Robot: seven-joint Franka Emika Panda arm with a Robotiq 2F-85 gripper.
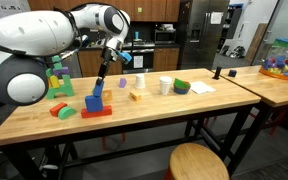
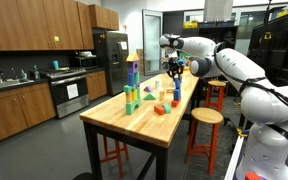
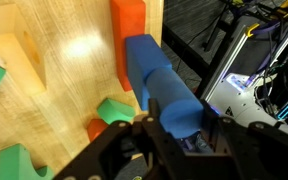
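A blue cylinder [image 3: 182,108] stands on end, its round top facing the camera in the wrist view. My gripper is at that top, shut on the cylinder. Beneath it lies a blue block [image 3: 142,58], touching or very near an orange-red block [image 3: 128,22]. From exterior view 1, the cylinder [image 1: 98,87] rises above the blue block [image 1: 93,103] and the red block [image 1: 97,113] near the table's front edge. Whether the cylinder's lower end touches the block cannot be made out.
Green and red pieces [image 1: 65,113] lie left of the stack, with a taller green block structure [image 1: 59,83] behind. White cups [image 1: 166,85], a green bowl [image 1: 182,87] and a paper sheet [image 1: 201,87] are farther right. The table's front right is clear. A round stool [image 1: 197,162] stands in front.
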